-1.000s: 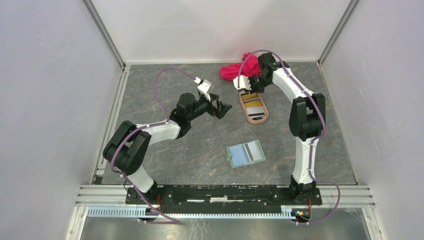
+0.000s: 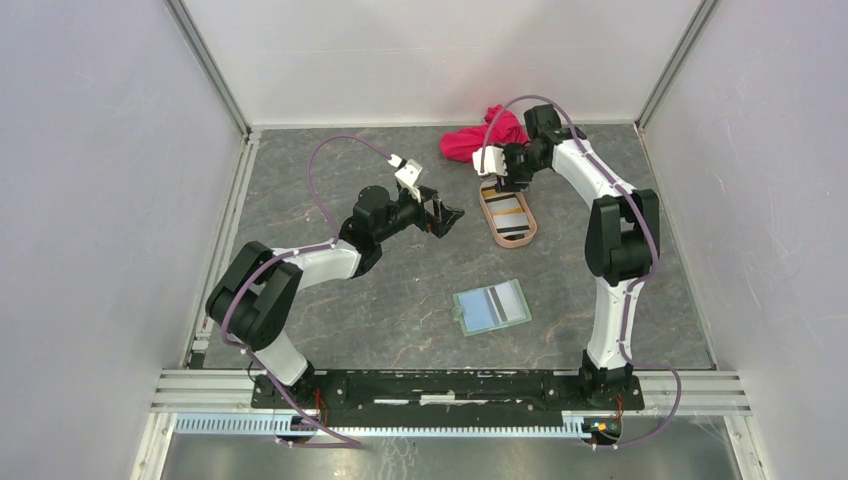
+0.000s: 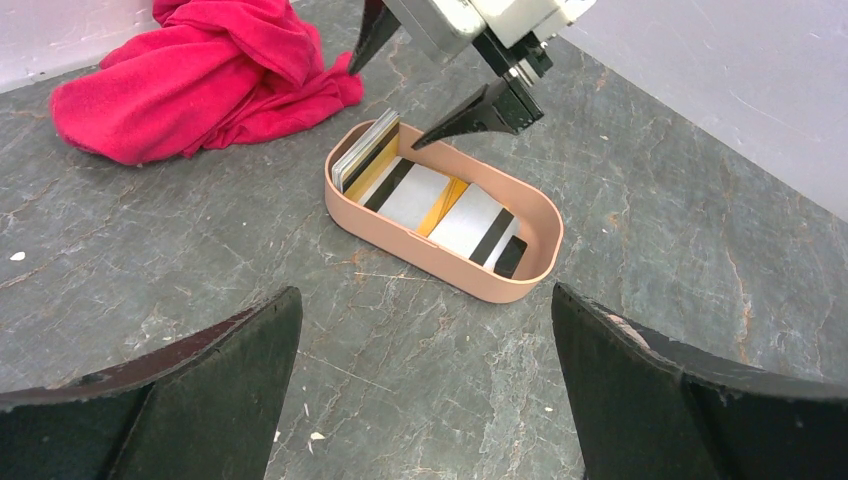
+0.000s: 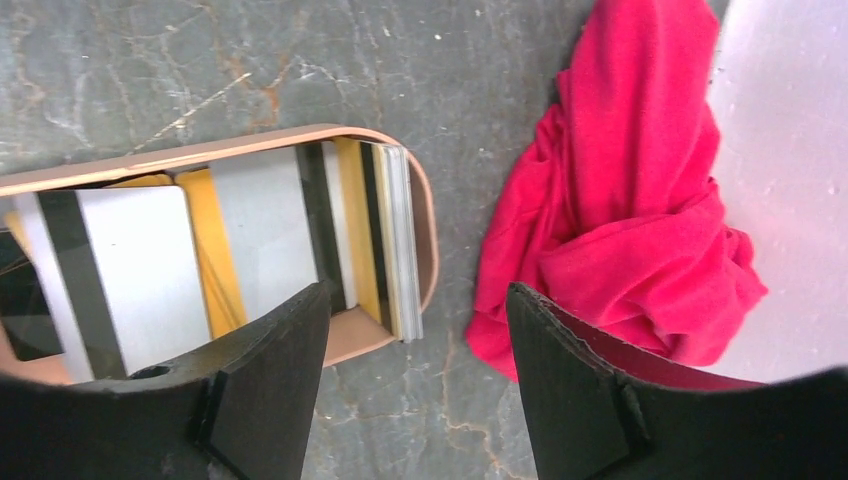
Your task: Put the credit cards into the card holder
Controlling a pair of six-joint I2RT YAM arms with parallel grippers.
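A pink oval box holds white, yellow and black cards lying flat, with a stack of cards on edge at its end by the cloth. My right gripper is open above that end, nothing between its fingers. My left gripper stands open to the left of the box, aimed at it and empty. A pale tray with blue and white sections and a dark stripe lies at the front of the table.
A crumpled red cloth lies behind the box, near the back wall. The grey table is clear on the left and right. White walls surround it.
My right arm has shifted toward the back and right, and more white shows among the cards in the box than a second ago. The left arm is unmoved.
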